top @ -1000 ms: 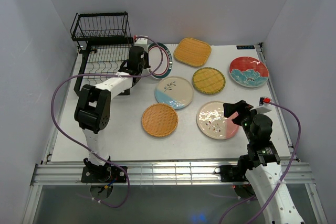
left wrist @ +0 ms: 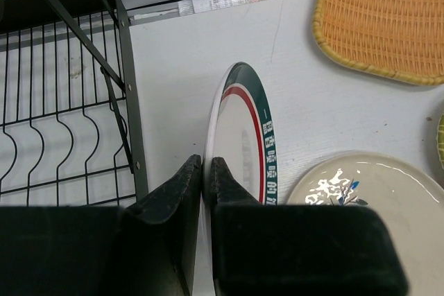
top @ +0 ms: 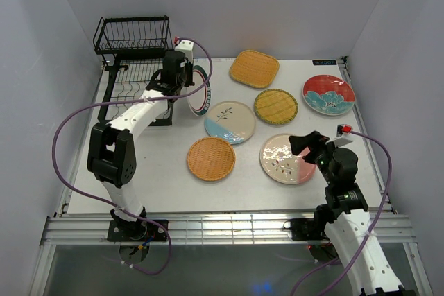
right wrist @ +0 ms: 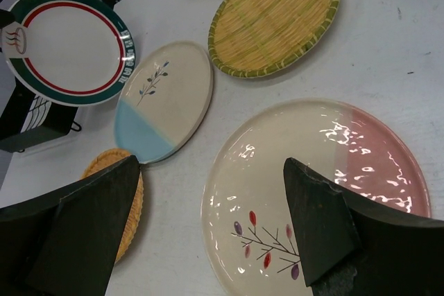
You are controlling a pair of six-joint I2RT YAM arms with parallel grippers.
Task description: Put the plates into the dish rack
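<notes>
The white plate with green and red rim (left wrist: pixel 243 129) is held upright, edge-on, by my left gripper, shut on its rim just right of the black dish rack (top: pixel 135 81). My right gripper stands open over the cream-and-pink plate (right wrist: pixel 312 157), nothing between its fingers. The cream-and-blue plate (top: pixel 229 121) lies at the middle, and the red-and-teal plate (top: pixel 329 95) at the back right.
An orange rectangular tray (top: pixel 254 68) lies at the back, a yellow woven plate (top: pixel 275 106) in front of it, an orange woven plate (top: pixel 211 158) at front middle. The table's left front is clear.
My left gripper has moved back and left with the green-rimmed plate, which now stands more edge-on beside the rack. The right arm has shifted very slightly.
</notes>
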